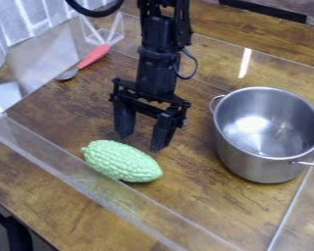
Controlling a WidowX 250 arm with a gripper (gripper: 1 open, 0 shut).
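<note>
My black gripper [144, 123] is lowered over the middle of the wooden table, open, its two fingers pointing down. Just below it, toward the front left, lies a green corn-like vegetable [121, 160] on its side. To the right of the gripper stands a large steel pot [261, 132] with wire handles. Whether the fingertips touch the vegetable is hard to tell; nothing shows between them.
A red-handled utensil [93, 57] lies at the back left, near a pale object [4, 94] at the left edge. Clear plastic walls edge the left and front. The table behind the arm is mostly bare.
</note>
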